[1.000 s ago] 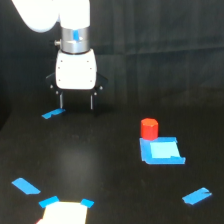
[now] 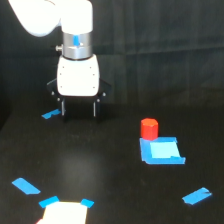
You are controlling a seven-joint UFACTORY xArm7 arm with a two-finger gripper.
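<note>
My gripper hangs at the upper left, above the dark table. Its two thin fingers stand wide apart with nothing between them. To its right and lower in the view, a small red block stands at the upper left edge of a pale square bordered by blue tape. The gripper is well clear of the block. At the bottom edge, a bright, pale object is cut off by the frame, with an orange tint on its left side.
Blue tape strips mark the dark table: one at lower left, another at lower right, and one near the gripper. Two more touch the pale object's corners. The middle of the table is bare. A dark curtain hangs behind.
The gripper has come down a little and shifted slightly right, its fingers still apart. The red block, pale square and tape have not moved.
</note>
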